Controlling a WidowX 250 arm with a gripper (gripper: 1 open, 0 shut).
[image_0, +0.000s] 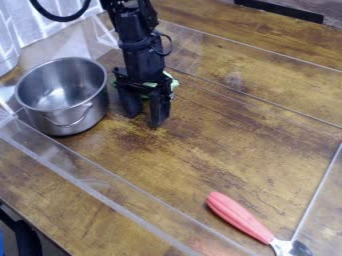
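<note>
My black gripper (144, 104) is low over the wooden table, just right of a steel pot (60, 96). A pale green object (171, 83) shows behind it, mostly hidden by the gripper. I cannot tell how the fingers stand or whether anything is between them.
A pink-handled tool (241, 216) lies at the lower right. The middle and right of the wooden table (247, 130) are otherwise clear. Transparent edging runs along the sides of the work area.
</note>
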